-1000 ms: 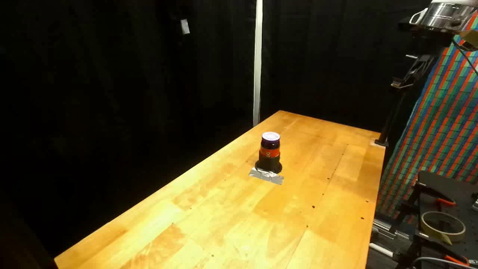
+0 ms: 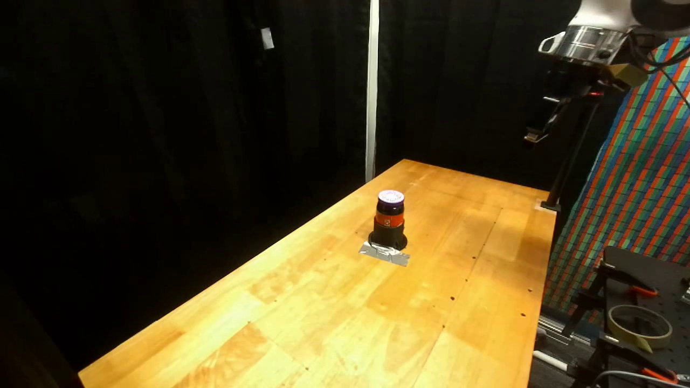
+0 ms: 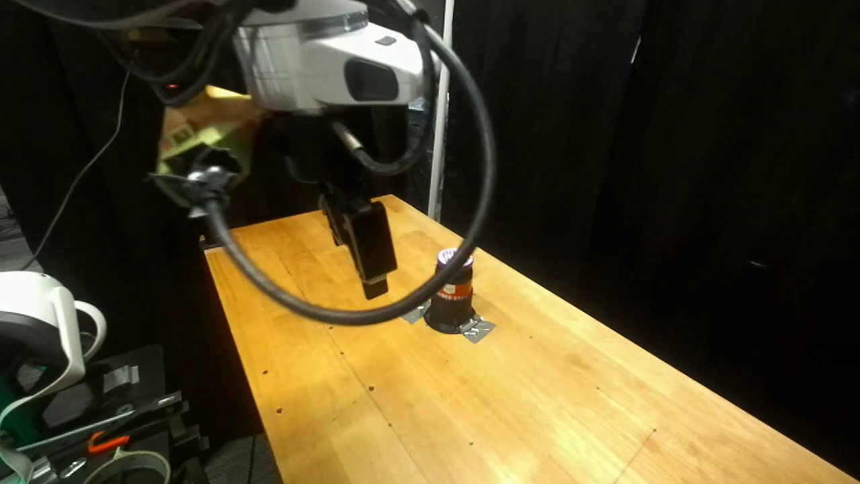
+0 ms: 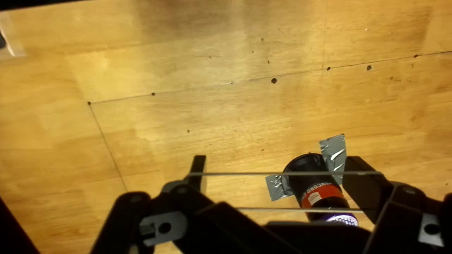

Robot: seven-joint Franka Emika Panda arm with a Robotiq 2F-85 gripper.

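Observation:
A dark jar with an orange-red label and a purple-and-white lid (image 2: 390,208) stands upright in a black holder (image 2: 388,236) on the wooden table. Strips of grey tape (image 4: 333,153) fix the holder to the tabletop. Well above the table, on the right in exterior view 1, hangs my gripper (image 2: 535,137), apart from the jar. Its fingers spread wide in the wrist view, open, with nothing held; there the jar (image 4: 322,196) appears low and right, between the fingers, just left of the right one. A hose partly crosses the holder's surroundings in exterior view 2.
The wooden table (image 2: 310,304) is otherwise bare. A black side shelf with a tape roll (image 2: 639,326) and clamps stands off its right edge. A black cable (image 3: 342,314) loops below the wrist. Dark curtains surround the table.
My arm and gripper have moved left and slightly lower in exterior view 1, closer to the jar. The jar and holder have not moved.

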